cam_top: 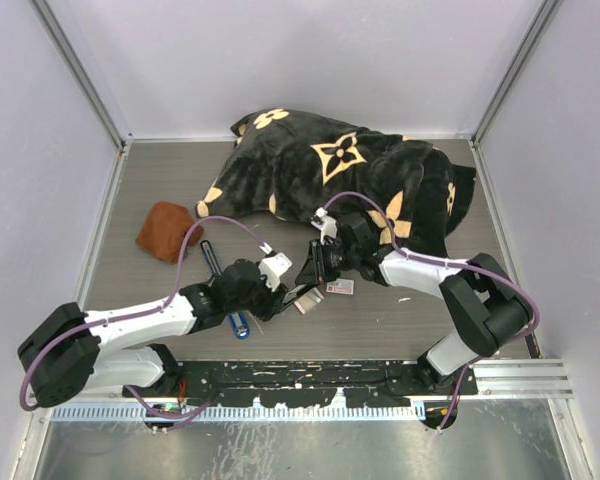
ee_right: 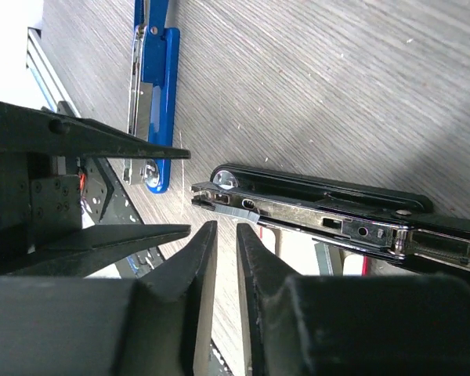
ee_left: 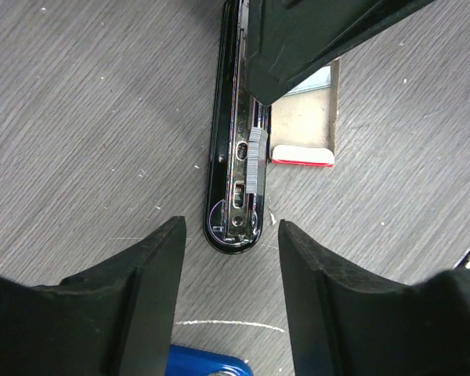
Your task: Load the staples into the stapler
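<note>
A black stapler (ee_left: 219,149) lies opened on the table, its metal rail (ee_right: 298,215) showing. Near the rounded front end, a short grey staple strip (ee_left: 255,160) rests along one edge of the rail; whether it sits inside the channel I cannot tell. My left gripper is open just off that front end, empty between its fingers. In the right wrist view, my right gripper is slightly open beside the strip (ee_right: 231,210), with nothing held. From the top view, both grippers hide much of the stapler (cam_top: 297,293).
A blue stapler (ee_right: 166,94) lies close by. Under the black stapler's side sits an open staple box (ee_left: 321,125); another small box (cam_top: 340,286) is to its right. A brown cloth (cam_top: 167,232) and dark patterned blanket (cam_top: 350,165) lie farther back. Table at front right is mostly clear.
</note>
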